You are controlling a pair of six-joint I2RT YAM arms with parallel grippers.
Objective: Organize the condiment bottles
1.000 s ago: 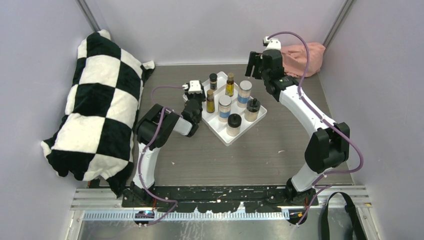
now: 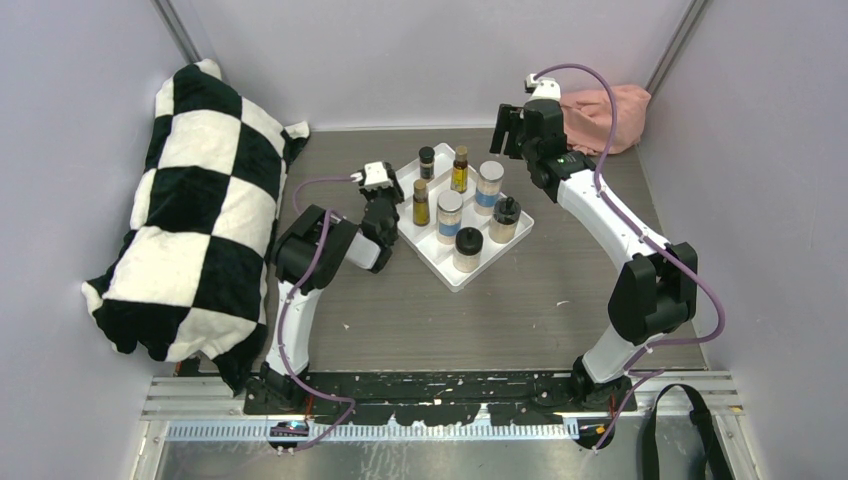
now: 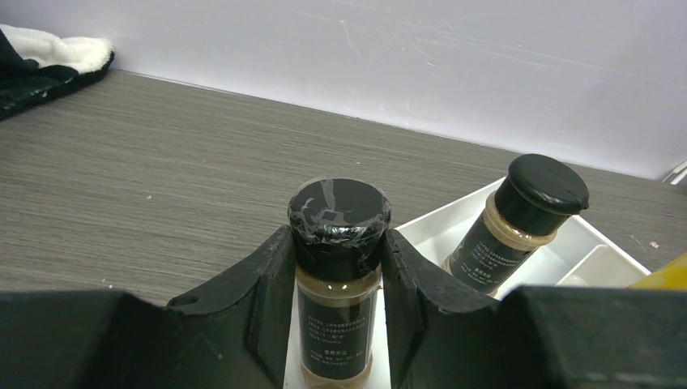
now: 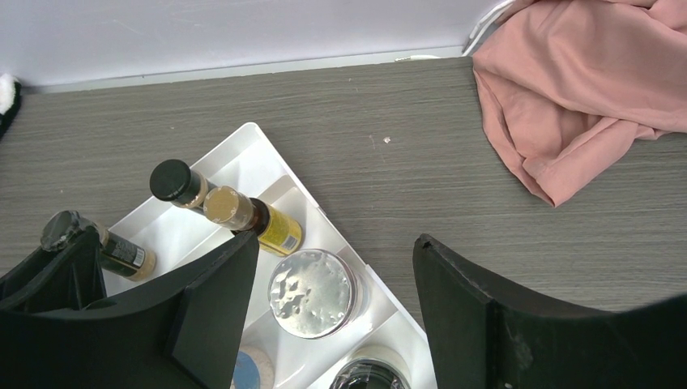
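A white divided tray [image 2: 455, 283] holds the condiment bottles on the table. In the left wrist view, a dark-labelled bottle [image 3: 334, 328] with a taped black cap stands in the tray. My left gripper has a fingertip close on each side of that bottle just below the cap; whether they press on it cannot be told. In the right wrist view, this bottle [image 4: 125, 255] is near the tray's left corner. A second black-capped bottle [image 3: 494, 255] stands nearby. My right gripper is open and empty, back and right of the tray.
Also in the tray are two yellow-brown bottles [image 2: 459, 172], two silver-lidded jars [image 2: 449, 218], and two black-lidded jars [image 2: 468, 250]. A checkered cushion [image 2: 200, 215] fills the left side; pink cloth [image 2: 605, 115] lies back right. Front table is clear.
Over the last second my left gripper has shifted a little to the left, away from the nearest yellow-brown bottle. The right arm and the other bottles look unmoved.
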